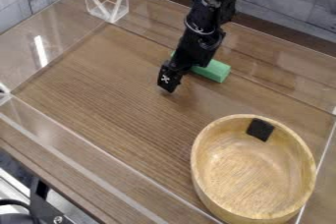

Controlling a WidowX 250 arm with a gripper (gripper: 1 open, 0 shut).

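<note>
My black gripper (179, 71) is low over the wooden table, right of centre-top, its fingers pointing down-left and open. A green block (210, 71) lies just to its right, partly behind the arm. I cannot tell whether the fingers touch it.
A large beige bowl (250, 179) with a black object (261, 130) on its rim fills the lower right. A clear plastic stand (108, 2) stands at the back left. The table (92, 100) is clear at the left and centre.
</note>
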